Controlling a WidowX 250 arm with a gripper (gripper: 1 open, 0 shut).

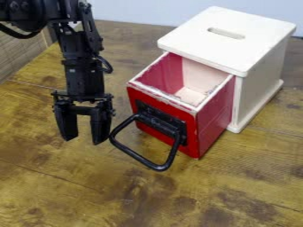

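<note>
My black gripper [83, 126] points down over the wooden table, open, with nothing visible between its fingers. It is just left of a black loop handle [160, 166] on the front of a red drawer [211, 124]. The drawer is pulled out from a white wooden box [243, 40] with a slot in its top, and its pink and white interior looks empty.
Bare wooden table [95, 191] fills the foreground and the area at the right. A pale wall runs along the back, and a wooden edge shows at the upper left.
</note>
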